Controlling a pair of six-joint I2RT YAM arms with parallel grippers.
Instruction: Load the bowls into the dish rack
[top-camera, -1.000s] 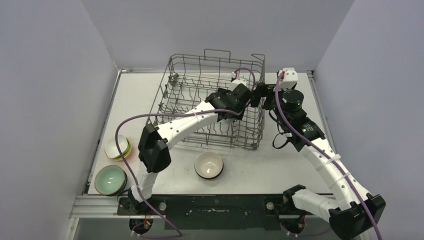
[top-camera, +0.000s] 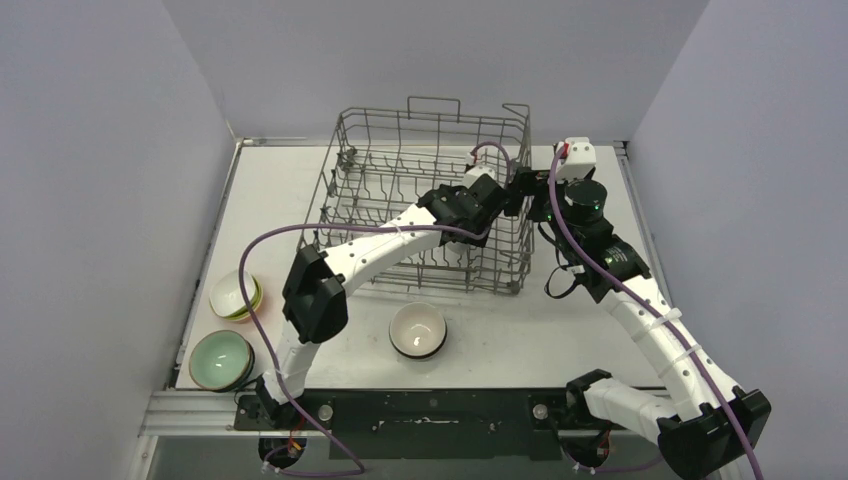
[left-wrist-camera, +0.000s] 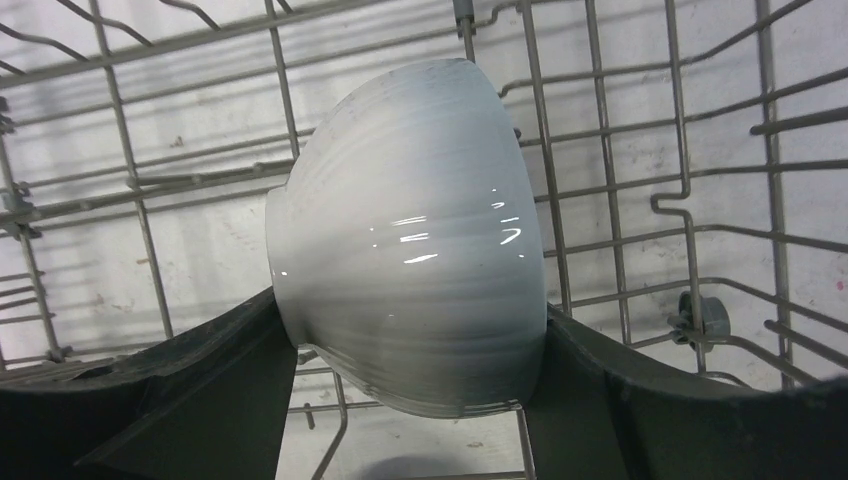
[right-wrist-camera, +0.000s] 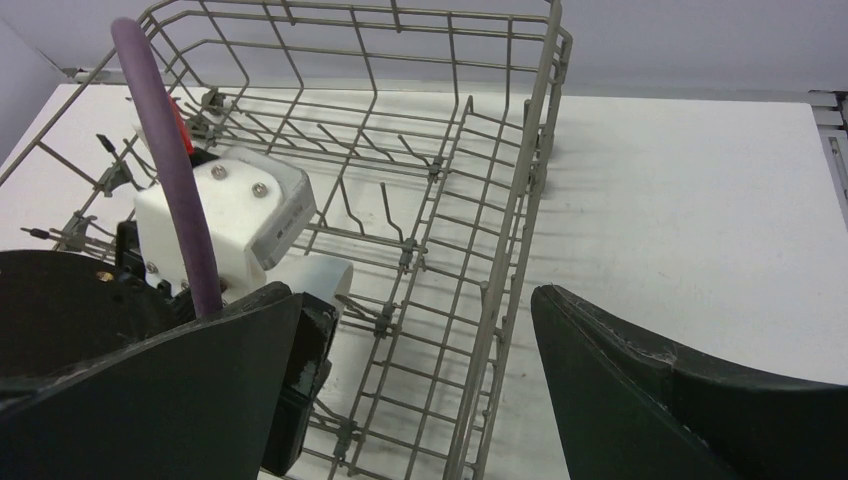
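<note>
A pale white bowl is held on its side by my left gripper, above the right part of the wire dish rack; in the top view the arm mostly hides it. My right gripper stands open at the rack's right edge, beside the left gripper's housing, with nothing between its fingers. On the counter lie a cream bowl stacked on a dark one in front of the rack, a small white bowl on yellow-green ones at left, and a green bowl on a dark one at front left.
Bare counter lies right and front right of the rack. The walls close in the back and sides. The two grippers are very close together over the rack's right side.
My left arm has shifted slightly toward the front and right, with the bowl in its gripper. The right arm is almost unchanged.
</note>
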